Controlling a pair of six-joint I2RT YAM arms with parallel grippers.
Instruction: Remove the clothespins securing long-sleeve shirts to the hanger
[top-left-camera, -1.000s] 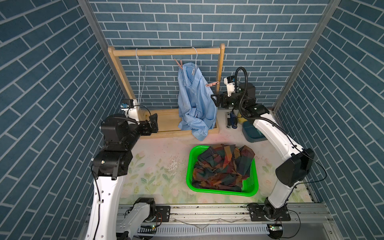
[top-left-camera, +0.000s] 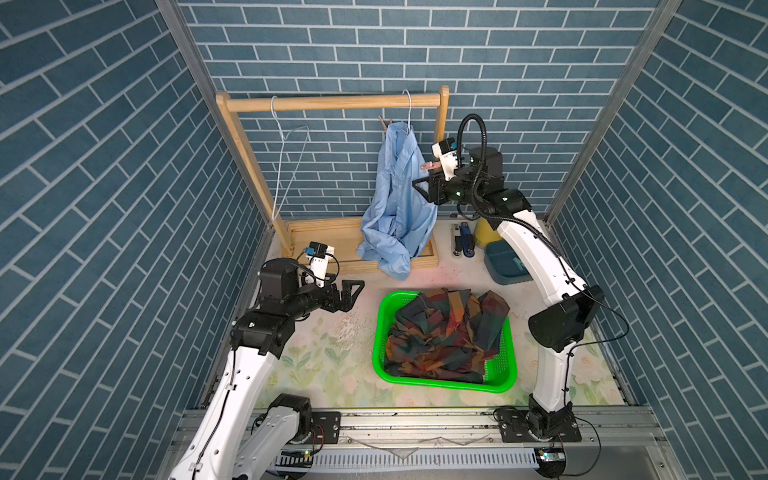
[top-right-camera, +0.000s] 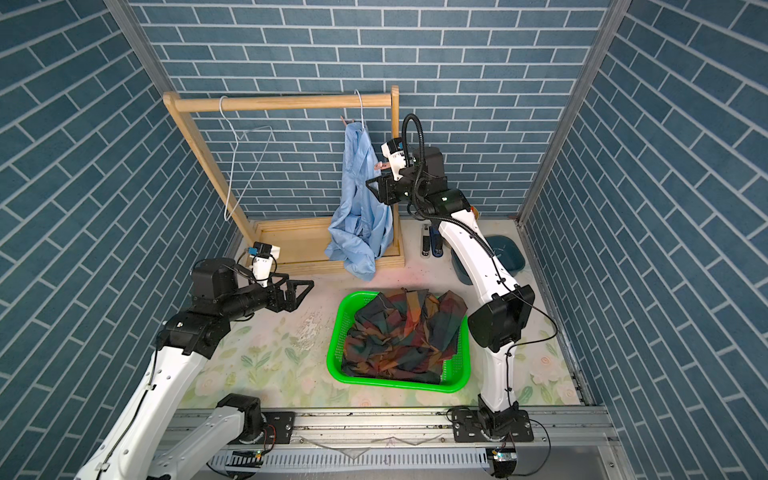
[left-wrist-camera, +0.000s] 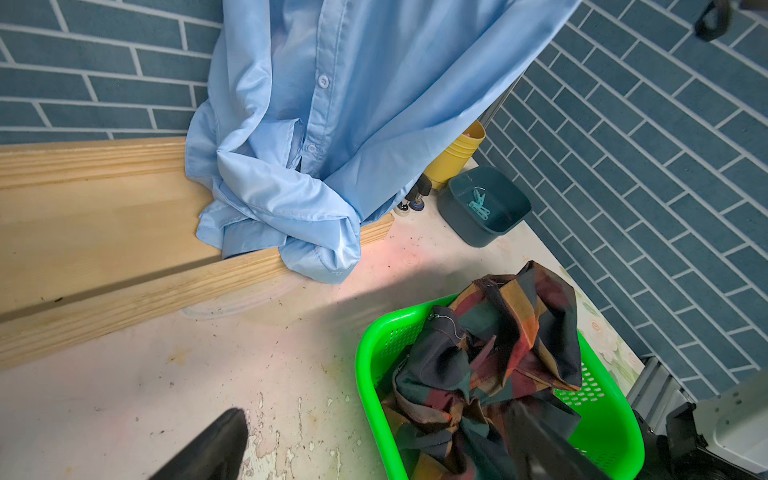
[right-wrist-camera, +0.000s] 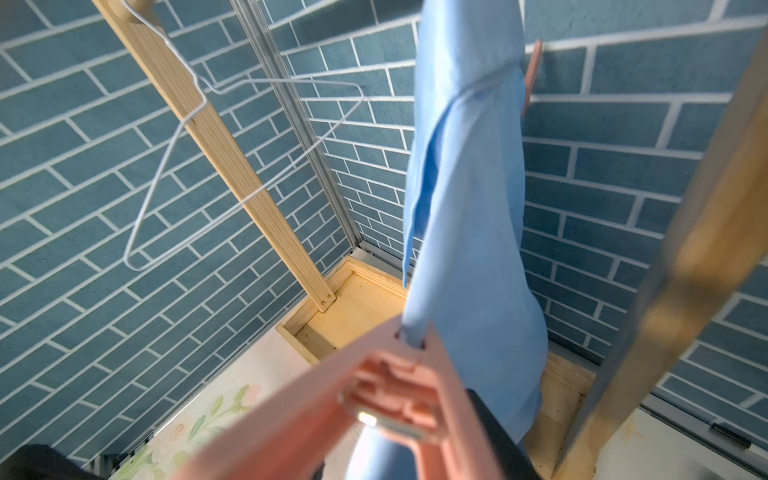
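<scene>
A light blue long sleeve shirt (top-left-camera: 393, 196) hangs on a white hanger (top-left-camera: 409, 110) at the rack's right end. One pink clothespin (right-wrist-camera: 409, 376) clips the shirt's near shoulder and looms large in the right wrist view; a second clothespin (right-wrist-camera: 532, 76) shows at the far shoulder. My right gripper (top-left-camera: 424, 190) is at the shirt's right edge, just below the near clothespin, shut on blue cloth. The pin hides most of its fingers (right-wrist-camera: 497, 436). Just left of the basket and below the shirt, my left gripper (top-left-camera: 350, 294) stands open and empty.
A green basket (top-left-camera: 378, 344) with a plaid shirt (top-left-camera: 448, 332) stands at the front middle. An empty hanger (top-left-camera: 280, 176) hangs on the rack's left. Behind the right arm are a teal bin (left-wrist-camera: 484, 204) and yellow cups (left-wrist-camera: 454, 156). The left table area is clear.
My left gripper has come right and downward, away from the rack's left post. My right gripper has moved slightly left; the shirt's top and its hanger hook have shifted right along the rail.
</scene>
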